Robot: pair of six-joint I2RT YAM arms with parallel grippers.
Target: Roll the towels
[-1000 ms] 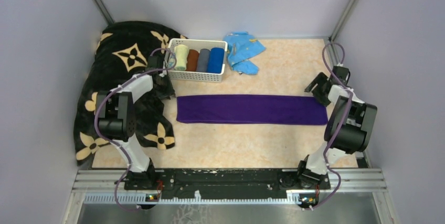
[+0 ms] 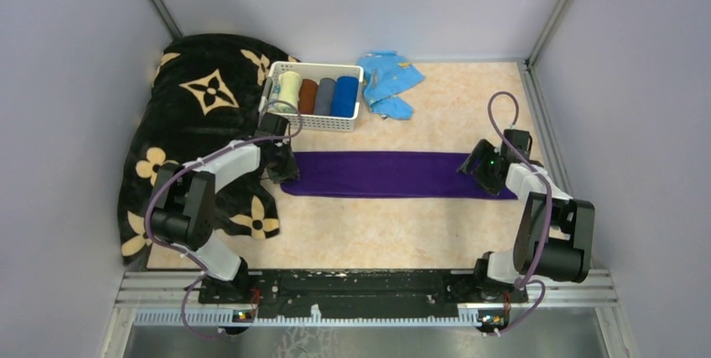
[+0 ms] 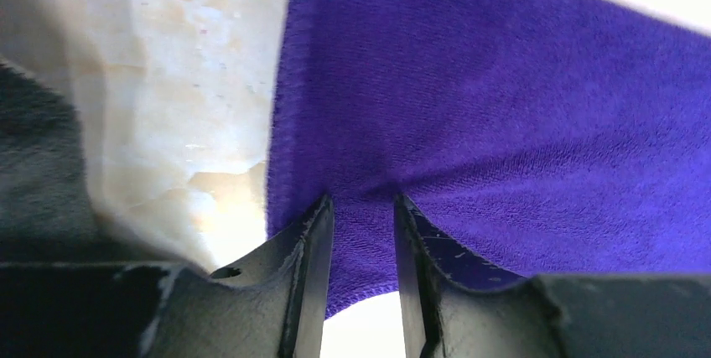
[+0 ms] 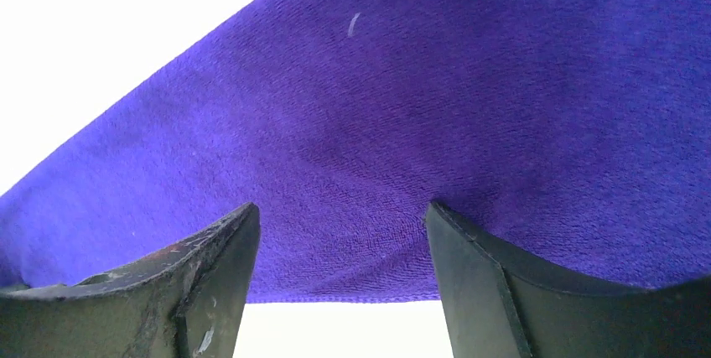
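A long purple towel (image 2: 381, 175) lies folded into a flat strip across the middle of the table. My left gripper (image 2: 290, 176) is over its left end. In the left wrist view, the fingers (image 3: 312, 249) stand a narrow gap apart, pointing at the purple cloth (image 3: 469, 81), which creases softly between and beyond the tips. Over the towel's right end is my right gripper (image 2: 474, 175). Its fingers (image 4: 220, 266) are wide apart in the right wrist view, with purple cloth (image 4: 335, 140) showing beneath and nothing gripped.
At the back stands a white basket (image 2: 323, 122) with several rolled towels inside. Beside it lies a crumpled light blue cloth (image 2: 387, 81). A black patterned blanket (image 2: 180, 127) covers the table's left side. The table in front of the purple towel is bare.
My left gripper has come right and forward onto the towel's left end. The right gripper has moved left and forward over the right end. The towel's strip looks largely unchanged.
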